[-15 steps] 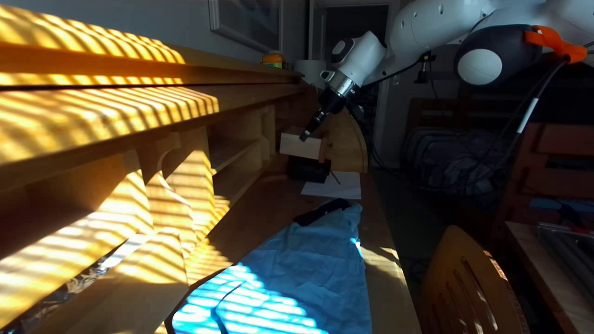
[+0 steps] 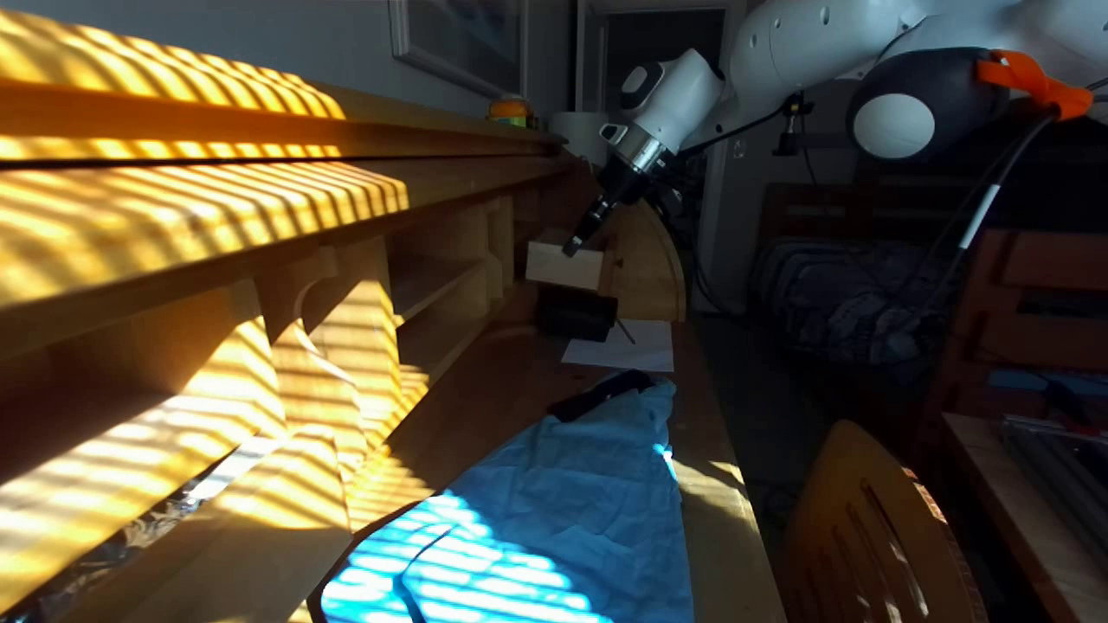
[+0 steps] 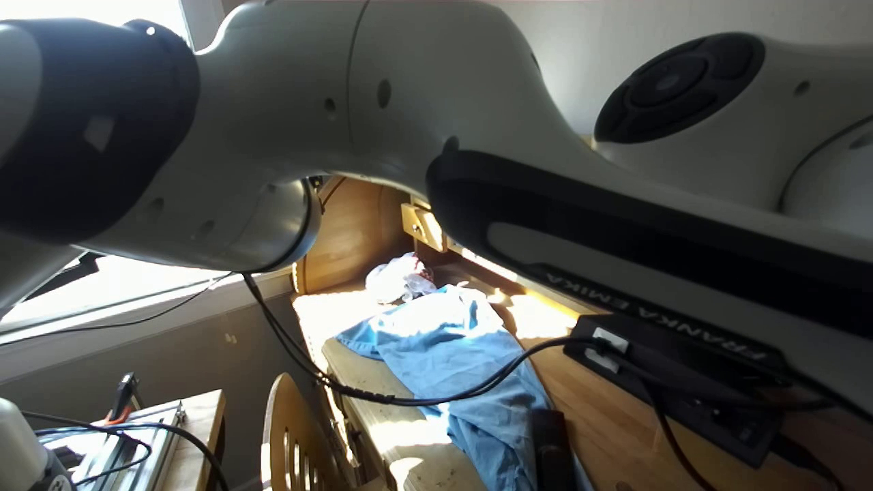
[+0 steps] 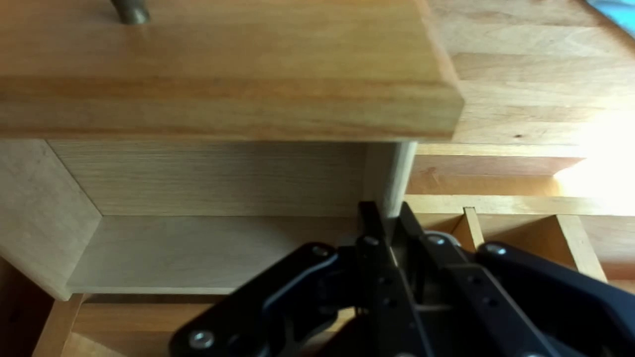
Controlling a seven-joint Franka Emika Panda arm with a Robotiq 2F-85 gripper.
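Note:
A small wooden drawer [image 4: 220,256] with a pale, empty inside fills much of the wrist view. Its thick front panel [image 4: 238,71] carries a metal knob [image 4: 132,11]. My gripper is shut on the drawer's thin side wall [image 4: 402,172], one finger on each side of it. In exterior view 1, the gripper [image 2: 572,249] points down at the top edge of the same drawer [image 2: 563,266], which is above a black box [image 2: 577,315] at the desk's far end. Whether anything supports the drawer underneath is hidden. The arm blocks the gripper in exterior view 2.
Wooden shelves [image 2: 436,280] line the left of the desk. White paper [image 2: 634,348] lies in front of the black box, and blue cloth [image 2: 582,488] covers the nearer desktop. A chair [image 2: 878,529] stands on the right. Cubbyholes with dividers [image 4: 473,226] show beyond the drawer.
The gripper and drawer have shifted slightly up and to the right in exterior view 1. The drawer looks a little less tilted. The cloth and paper have not moved.

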